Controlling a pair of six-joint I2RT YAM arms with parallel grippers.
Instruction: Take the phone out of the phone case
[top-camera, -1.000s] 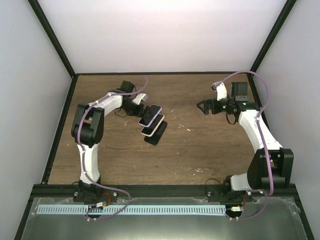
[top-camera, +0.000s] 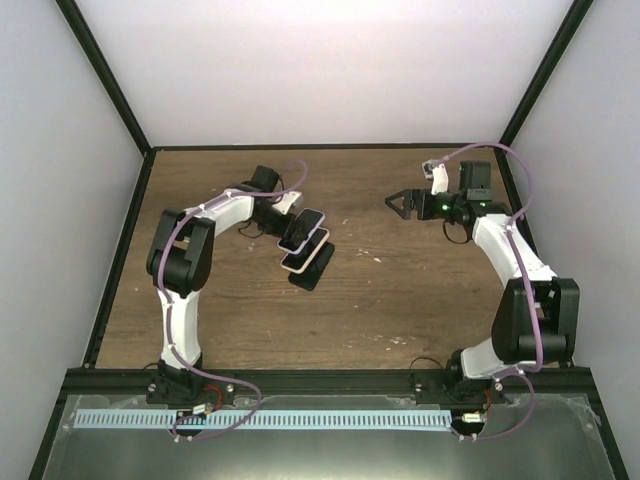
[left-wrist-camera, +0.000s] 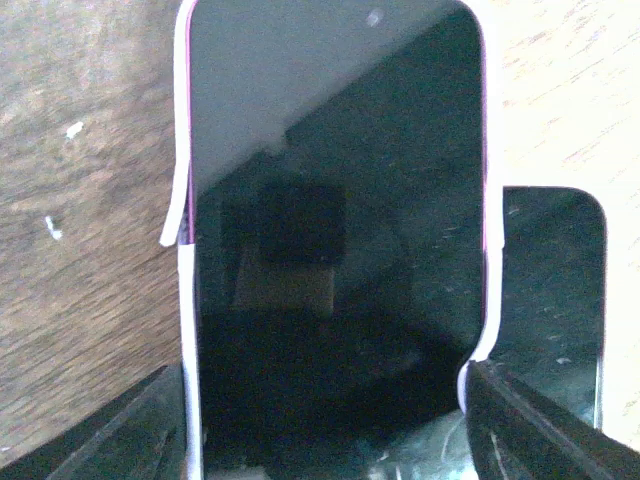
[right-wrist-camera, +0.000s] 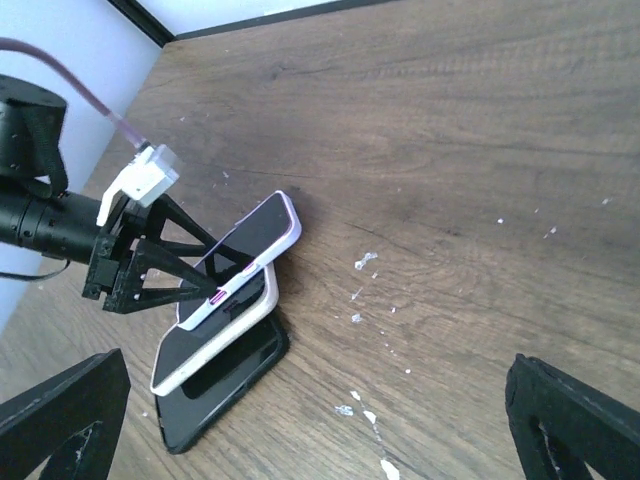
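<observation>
A dark-screened phone in a lilac case (right-wrist-camera: 262, 226) lies at the top of an overlapping row on the table, left of centre. My left gripper (top-camera: 296, 236) is over its near part. In the left wrist view the phone's black screen (left-wrist-camera: 340, 230) fills the middle, and the fingers (left-wrist-camera: 525, 425) stand apart at both long sides of the case, close to its edges. Whether they press on it cannot be told. A strip of lilac rim looks split at the left side. My right gripper is open and empty, far off to the right.
Partly under the lilac-cased phone lies another with a pale rim (top-camera: 304, 253), and beyond that a black one (top-camera: 312, 270). Bare wood (top-camera: 350, 300) with small white scuffs spreads between the two arms.
Over the last second my left gripper has moved a little right and down in the top view, onto the lilac-cased phone. My right gripper has shifted slightly left and up.
</observation>
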